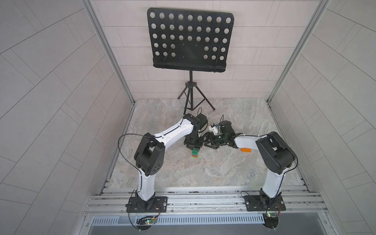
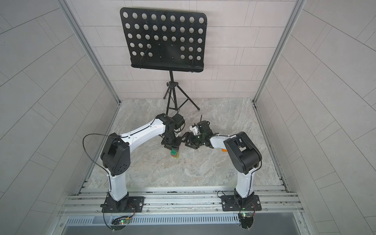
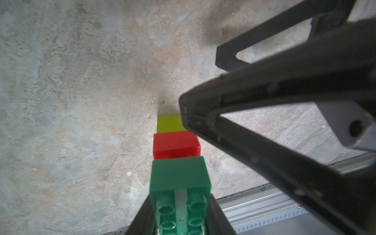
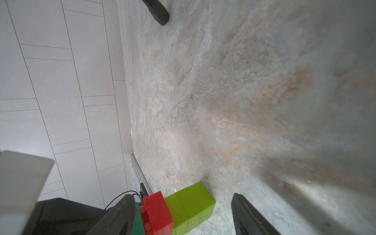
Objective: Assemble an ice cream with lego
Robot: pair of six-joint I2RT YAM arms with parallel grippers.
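Observation:
A short upright stack of bricks stands at the table's centre: lime green [image 4: 192, 207], red [image 3: 176, 144] and teal [image 3: 180, 176]. My left gripper [image 1: 194, 146] is shut on the teal brick at the near end in its wrist view. My right gripper [image 2: 188, 141] is beside it on the right, its fingers parted and pointing toward the bricks. In the left wrist view a dark finger of it reaches over the lime brick. In the right wrist view the red and lime bricks show low, between its fingers.
An orange brick [image 1: 246, 149] lies under the right arm. A black music stand [image 1: 190, 39] rises at the back, its tripod foot on the table. The front and left of the table are clear.

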